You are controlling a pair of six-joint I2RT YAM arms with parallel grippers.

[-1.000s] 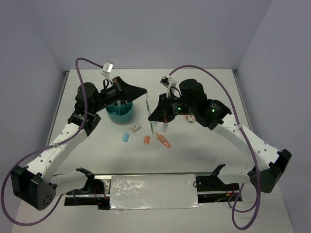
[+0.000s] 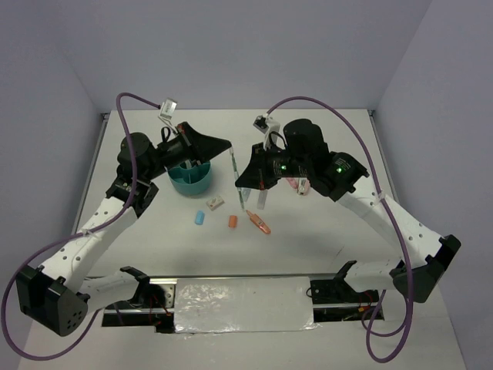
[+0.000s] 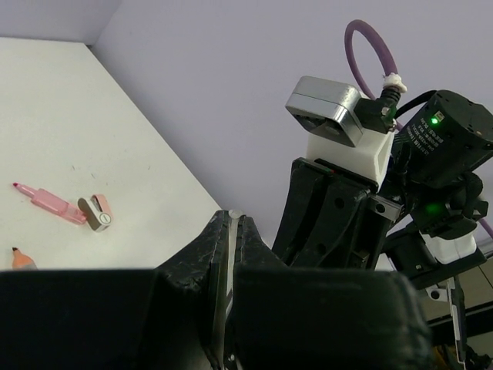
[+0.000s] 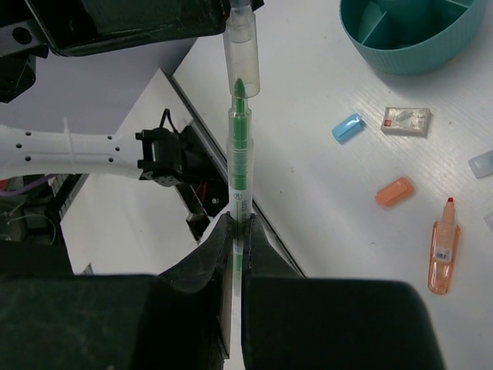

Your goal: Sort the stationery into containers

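My left gripper [image 2: 227, 146] is shut on a clear cap [image 4: 243, 58], held high over the table. Just below it, my right gripper is shut on a green marker [image 4: 240, 139], upright with its tip at the cap's mouth. A teal divided container [image 4: 408, 54] stands at the table's back left. An orange marker [image 4: 443, 258], orange cap [image 4: 394, 191], blue cap [image 4: 348, 128] and eraser [image 4: 406, 120] lie loose. A pink marker [image 3: 58, 204] and a small stapler [image 3: 96, 214] lie at the right.
Clear pieces [image 4: 481, 163] lie near the middle, partly hidden. The table's front [image 2: 169, 254] and far right are largely clear. Both arms reach over the middle, close together.
My right arm has risen slightly in the top view, with the green marker still in its gripper. My left arm has barely moved.
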